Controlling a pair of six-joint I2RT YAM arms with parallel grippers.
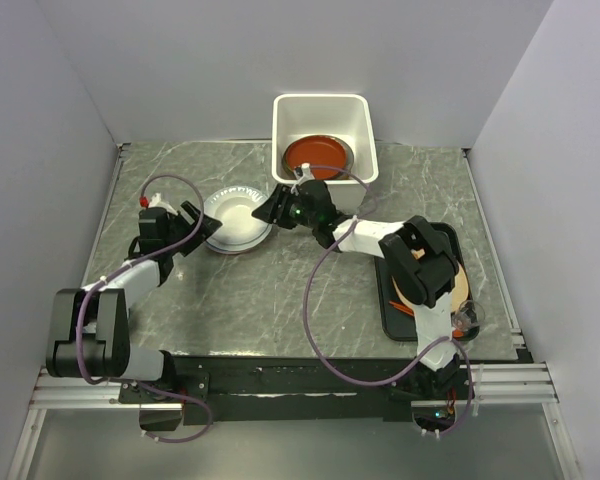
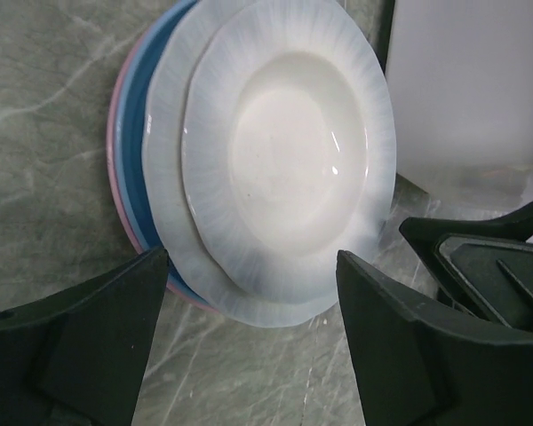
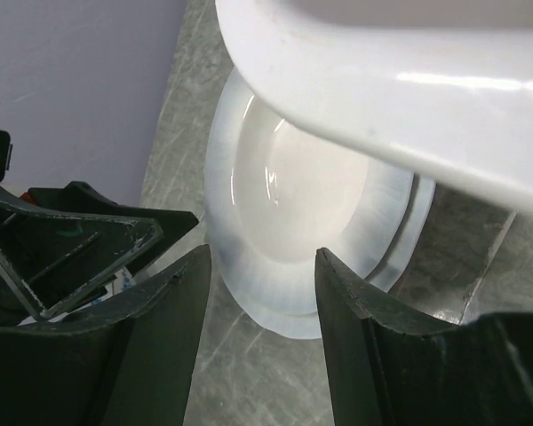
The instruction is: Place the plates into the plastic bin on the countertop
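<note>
A stack of plates sits on the counter at centre left: a white plate (image 1: pixel 237 217) on top and, in the left wrist view, another white rim (image 2: pixel 173 191) and a blue plate (image 2: pixel 135 133) beneath it. At the stack's left rim my left gripper (image 1: pixel 202 218) stands open; its fingers (image 2: pixel 111 328) are spread with nothing visibly clamped. My right gripper, partly open, hovers by the right rim, its fingertips (image 3: pixel 200 266) apart with the plate behind them. The white plastic bin (image 1: pixel 289 115) stands behind, with a reddish-brown plate (image 1: pixel 317 152) inside.
The bin's near wall (image 3: pixel 400 115) looms close to my right gripper. At the right, a black tray (image 1: pixel 400 325) holds a round tan item (image 1: pixel 460 285) and orange pieces; a clear glass (image 1: pixel 469 318) is beside it. The front middle of the counter is free.
</note>
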